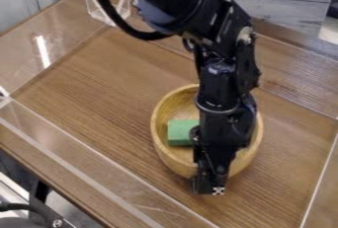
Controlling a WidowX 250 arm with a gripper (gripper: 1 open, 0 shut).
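Note:
A round yellow-tan bowl [169,107] stands on the wooden table, largely covered by my black gripper [211,178], which reaches down over its near side. The gripper's fingertips are at the bowl's near rim, and it appears shut on that rim, though the fingers hide the contact. A green block [181,133] lies inside the bowl, partly behind the gripper.
The wooden table [93,94] is clear to the left. Clear plastic edging runs along its left and near-left edges, and a transparent holder [103,3] stands at the back left. A grey wall is behind.

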